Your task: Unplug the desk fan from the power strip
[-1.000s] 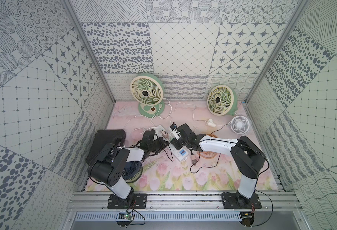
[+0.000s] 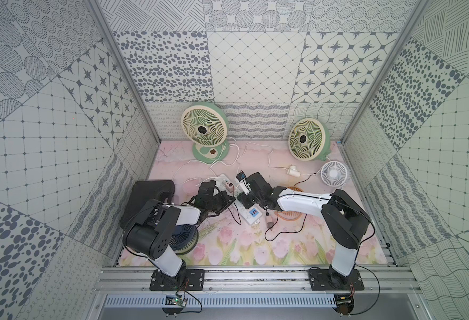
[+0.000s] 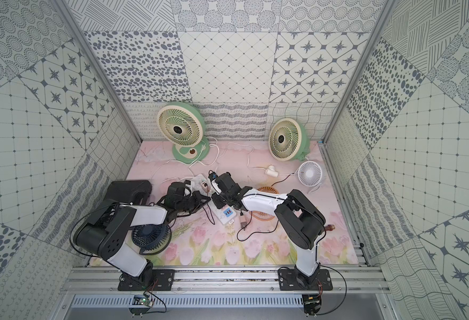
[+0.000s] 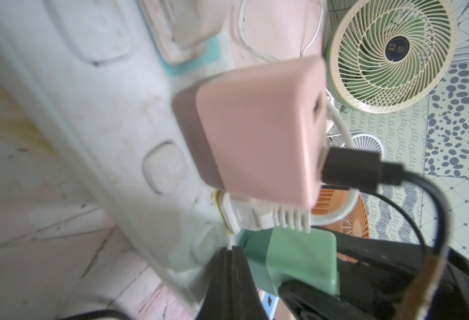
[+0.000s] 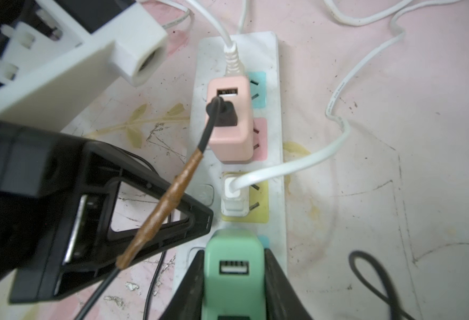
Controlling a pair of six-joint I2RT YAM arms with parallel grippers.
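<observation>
The white power strip [image 5: 263,47] lies on the table, holding a pink USB adapter [image 5: 233,141] with a black plug in it, a white plug [image 5: 235,200] and a green adapter [image 5: 233,248]. My right gripper straddles the green adapter, one finger close along each side; whether both press on it I cannot tell. In the left wrist view my left gripper is shut, nothing visible between its fingers, its tips at the strip's side near the green adapter [image 4: 303,256]. The adapter's lower end is hidden in the right wrist view.
Two green fans [image 2: 204,125] stand at the back, with a small white fan [image 2: 334,174] at right. An orange fan [image 2: 293,214] lies under the right arm; a dark fan [image 2: 183,239] is by the left arm. Loose cables cross around the strip.
Both arms hold nearly the same places beside the strip. Only a very slight shift at the right gripper shows; no plug or fan has visibly moved.
</observation>
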